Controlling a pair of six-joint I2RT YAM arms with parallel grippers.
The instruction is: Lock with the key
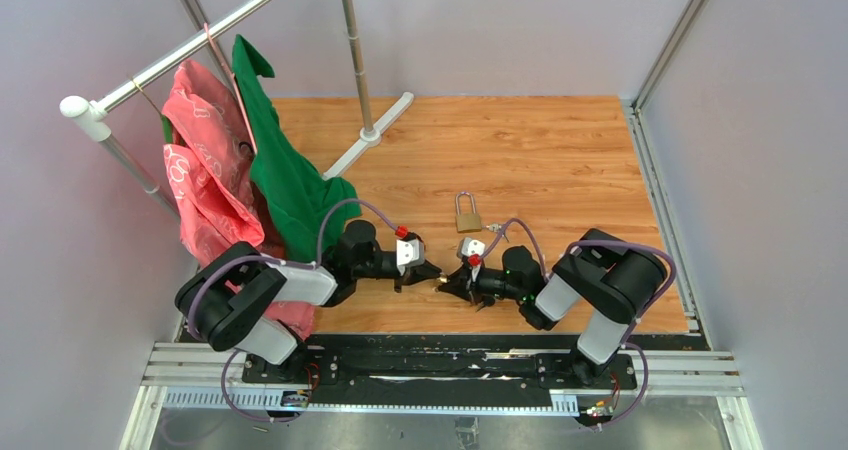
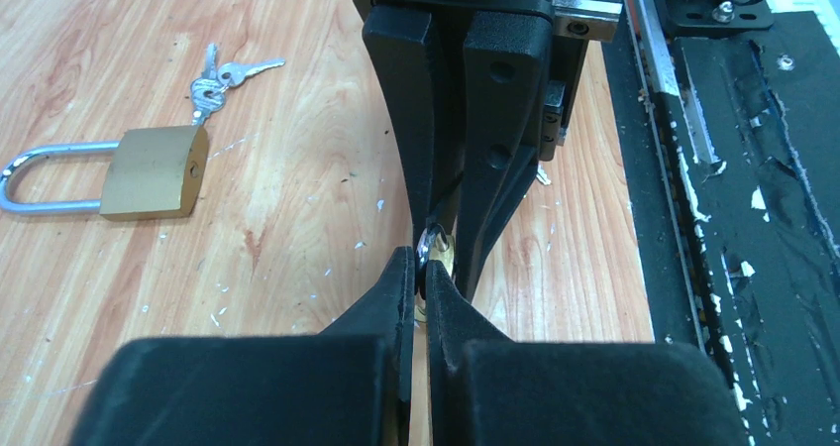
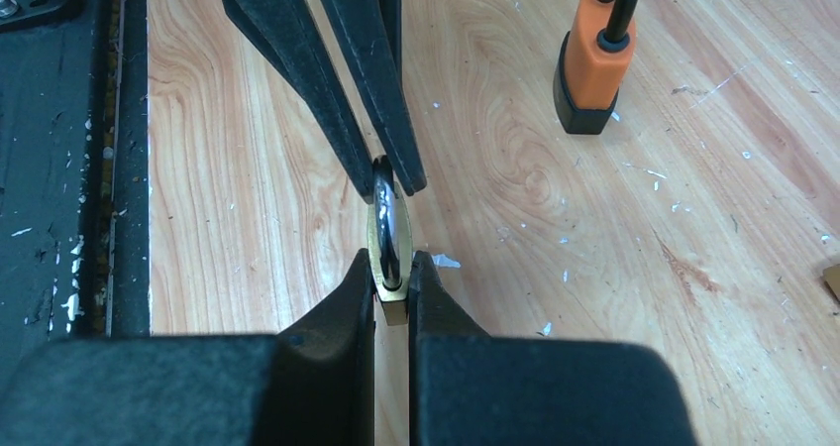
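Observation:
A small brass padlock [image 3: 388, 230] with a shiny shackle is pinched in my right gripper, which is shut on its body. My left gripper is shut, its fingertips meeting the shackle from the opposite side. In the right wrist view the left fingers [image 3: 401, 159] stand on either side of the shackle's top; whether they grip it I cannot tell. From above, the two grippers nearly touch. No key shows in either gripper. A larger brass padlock [image 2: 154, 173] lies on the table with several keys [image 2: 210, 91] beside its body.
A rack with a red and a green garment [image 1: 290, 170] stands at the left. An orange padlock [image 3: 594, 55] appears in the right wrist view. Beyond the large padlock the wooden table [image 1: 520, 140] is otherwise clear. A black strip [image 1: 430, 370] runs along the front.

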